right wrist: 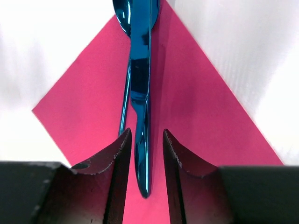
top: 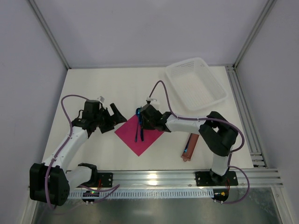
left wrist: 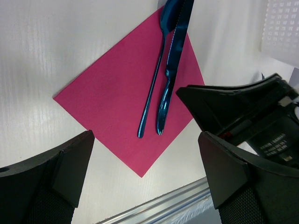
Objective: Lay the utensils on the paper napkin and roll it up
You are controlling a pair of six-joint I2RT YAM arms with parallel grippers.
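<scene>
The magenta paper napkin (top: 139, 150) lies diamond-wise on the white table. On it rest a dark blue spoon (left wrist: 154, 84) and, just to its right, a dark blue knife (left wrist: 171, 70); in the left wrist view the two run nearly side by side. My right gripper is open above the napkin, with the knife (right wrist: 140, 77) passing below and between its fingers and a gap on either side. The spoon's bowl (right wrist: 122, 11) is partly covered by the knife in that view. Left of the napkin, my left gripper (top: 115, 122) is open and empty.
A white plastic basket (top: 195, 84) stands at the back right. Near the front right lies a reddish-brown open tray (top: 193, 145) with a dark utensil (top: 187, 143) along it. The table's left and back areas are otherwise bare.
</scene>
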